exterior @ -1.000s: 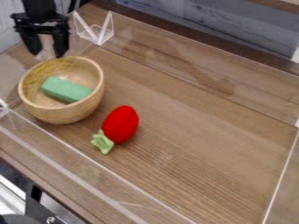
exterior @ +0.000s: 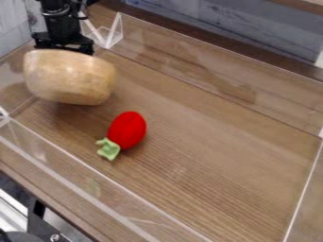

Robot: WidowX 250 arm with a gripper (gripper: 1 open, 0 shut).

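My gripper [exterior: 60,36] is at the top left, dark and small in view; whether it is open or shut is unclear. Just below it a beige bowl [exterior: 70,80] is tipped up and blurred, its inside and any contents hidden. A red object [exterior: 127,129] with a pale green end [exterior: 109,148] lies on the wooden surface right of and below the bowl.
The wooden surface [exterior: 221,142] is bare across the middle and right. Its pale edges run along the left and right, and a white wire-like shape [exterior: 105,33] stands at the top by the gripper.
The bowl has tipped from lying open, with a green block visible inside, to a raised, blurred pose that hides the block. My gripper has moved slightly to the right.
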